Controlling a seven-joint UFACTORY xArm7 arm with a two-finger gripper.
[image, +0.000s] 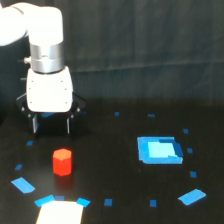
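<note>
A red block (62, 162) with a hexagonal outline rests on the dark table at the left. Above it and slightly to its left hangs my white gripper (53, 127), apart from the block. Its two thin fingers stand wide of each other, open, with nothing seen between them. A shallow blue tray (142, 152) with a white patch inside lies to the right, level with the block in the view.
Several small blue squares dot the dark surface. Larger blue pieces lie at the lower left and at the lower right, one of them a flat strip (192, 197). A white object (60, 213) is cut off by the bottom edge. Between block and tray the table is clear.
</note>
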